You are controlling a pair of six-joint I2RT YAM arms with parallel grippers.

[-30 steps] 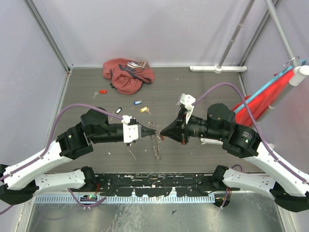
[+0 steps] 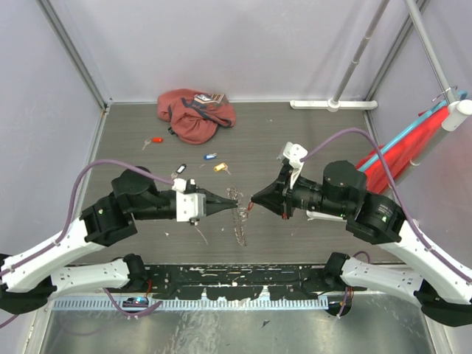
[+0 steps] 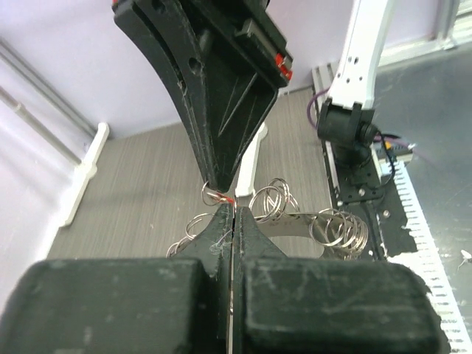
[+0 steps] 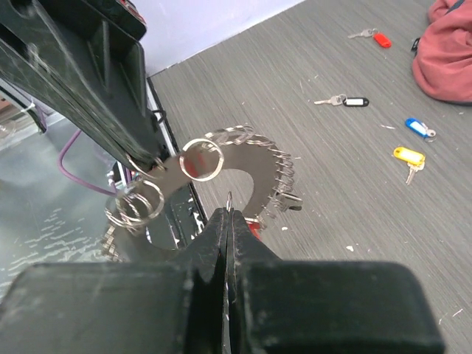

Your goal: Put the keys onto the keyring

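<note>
Near the table's middle in the top view, my left gripper (image 2: 237,204) faces my right gripper (image 2: 254,200) across a small gap. Both are shut. The keyring (image 2: 240,227), a curved metal band with several wire coils, hangs at the left fingertips; its coils (image 3: 343,232) show beyond them in the left wrist view. A thin metal tip (image 4: 228,200) rises between the right gripper's fingers. A small wire loop (image 3: 209,195) and a thin red piece show by the right fingertips in the left wrist view. How the two connect is unclear.
Keys with a red tag (image 2: 157,139), a black tag (image 2: 181,169), a blue tag (image 2: 210,156) and a yellow tag (image 2: 220,167) lie on the table beyond the arms. A red cloth bag (image 2: 195,118) lies at the back. White poles and red cloth (image 2: 409,147) stand at the right.
The right gripper has shifted slightly right and the left arm slightly left and forward toward the table's front edge, widening the gap between the fingertips. The hanging band has swung a little.
</note>
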